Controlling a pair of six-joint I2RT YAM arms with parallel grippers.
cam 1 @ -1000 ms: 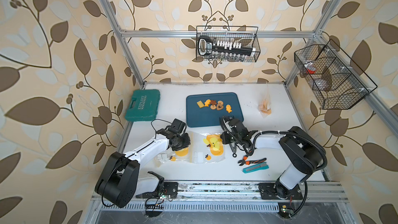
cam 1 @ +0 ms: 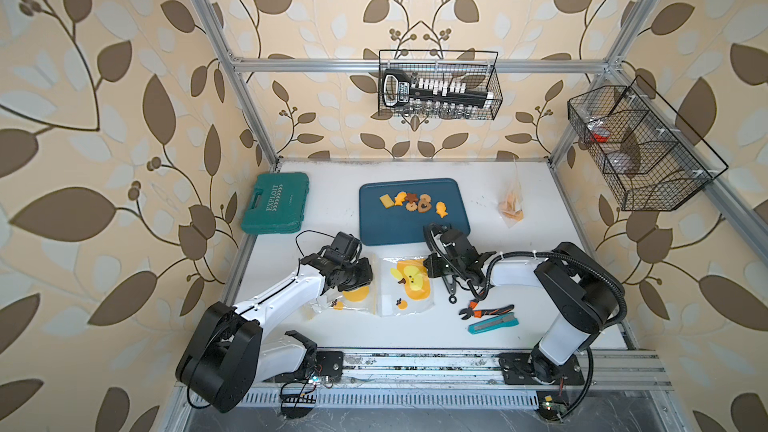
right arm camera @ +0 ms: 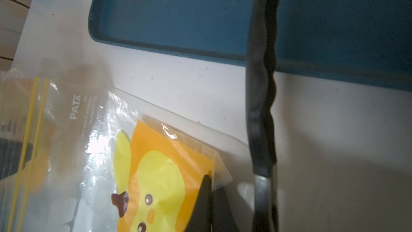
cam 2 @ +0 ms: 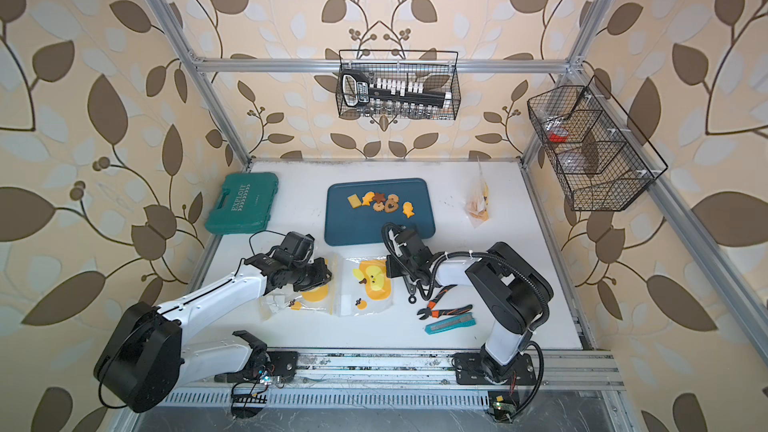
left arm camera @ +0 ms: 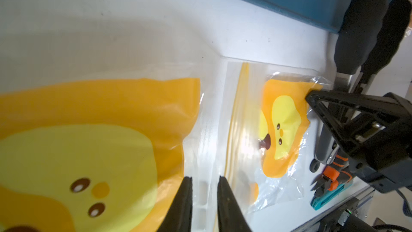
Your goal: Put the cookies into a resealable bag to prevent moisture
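Several cookies point(cam 1: 412, 205) lie on the dark blue tray point(cam 1: 384, 232) at the back. In front of it, a clear bag point(right arm camera: 163, 176) with a yellow chick print lies flat. Its yellow zip strip point(left arm camera: 234, 116) is on its left side. Another chick-printed bag point(left arm camera: 128, 163) lies to its left, partly hidden by the left arm in the top views. My left gripper is part open over the zip end of the right-hand bag. My right gripper is shut at that bag's far right corner; whether film is pinched between its fingers I cannot tell.
Black-handled tongs point(right arm camera: 259, 86) extend over the tray edge beside my right gripper. Orange-handled pliers point(cam 1: 488, 312) and a teal cutter point(cam 1: 493, 323) lie at the front right. A green case point(cam 1: 276, 202) is at the left, a small clear bag point(cam 1: 512, 206) at the back right.
My left gripper has shifted slightly to the right and toward the front. The left edge of the right-hand bag has moved right too. My right gripper has stayed almost still.
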